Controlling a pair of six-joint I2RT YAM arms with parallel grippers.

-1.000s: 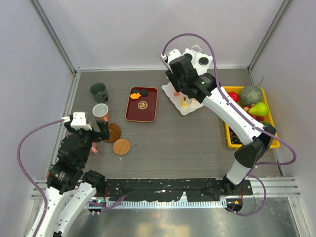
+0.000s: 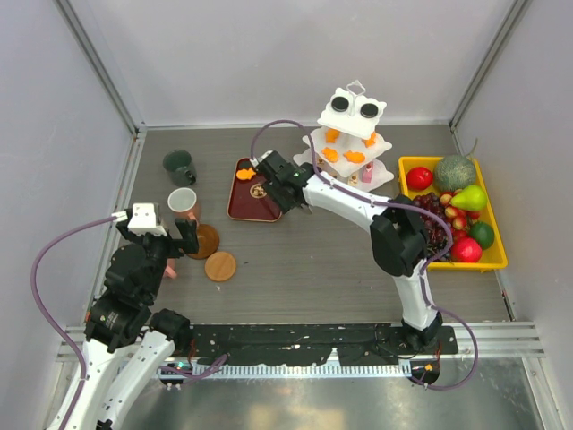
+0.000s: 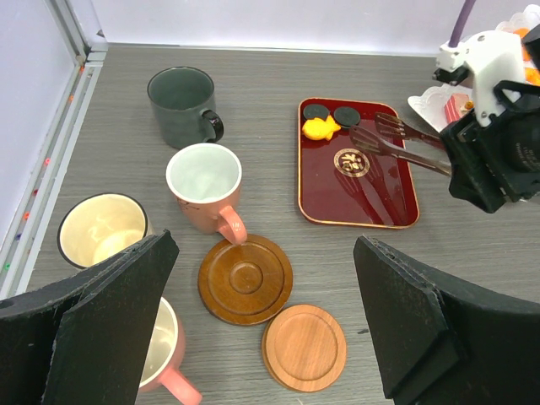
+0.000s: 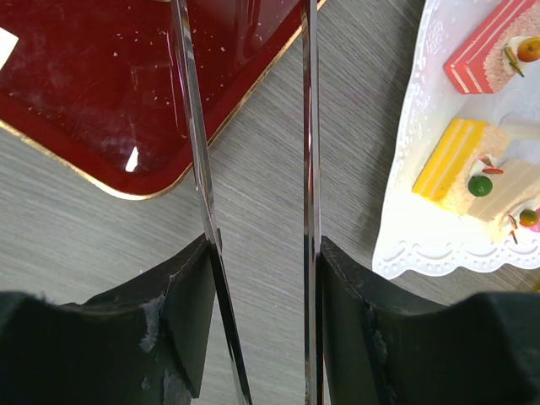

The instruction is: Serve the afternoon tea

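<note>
In the top view, my right gripper (image 2: 279, 190) is at the right edge of the red tray (image 2: 240, 204), holding metal tongs (image 3: 380, 145) whose arms stand apart. The tong tips reach over the tray, with nothing seen between them. Inside the tray lie a yellow-orange fish-shaped piece (image 3: 321, 128), two dark round cookies (image 3: 347, 116) and a round tan emblem (image 3: 352, 163). The tiered white stand (image 4: 409, 207) holds cake slices, one striped yellow (image 4: 449, 160) and one pink (image 4: 489, 51). My left gripper hangs open and empty above the cups' side.
At the left stand a dark green mug (image 3: 182, 110), a pink mug (image 3: 205, 187) and more cups, beside two wooden coasters (image 3: 304, 348). A yellow crate (image 2: 491, 260) of fruit sits at the right. The table's front middle is clear.
My right arm has swung left and lower, from over the tiered stand to the tray's right edge, uncovering more of the stand. The left arm has stayed still.
</note>
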